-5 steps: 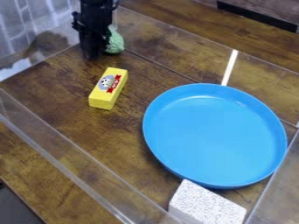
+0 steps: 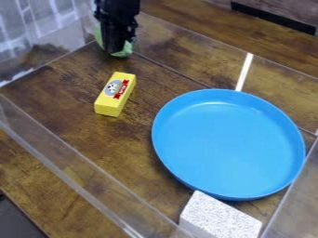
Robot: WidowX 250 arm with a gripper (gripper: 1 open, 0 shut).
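The dark gripper is at the top of the camera view, in front of and over a pale green round object that it partly hides. Whether its fingers are open or shut on that object is unclear. A yellow box with a printed label lies on the wooden surface below it, apart from the gripper.
A large blue plate fills the right side. A white speckled block sits at the bottom right. Clear walls edge the left and bottom. The wood between the green object and the plate is mostly free.
The gripper has moved right, onto the green object, which is now more hidden and appears slightly shifted left. The yellow box and plate have not moved.
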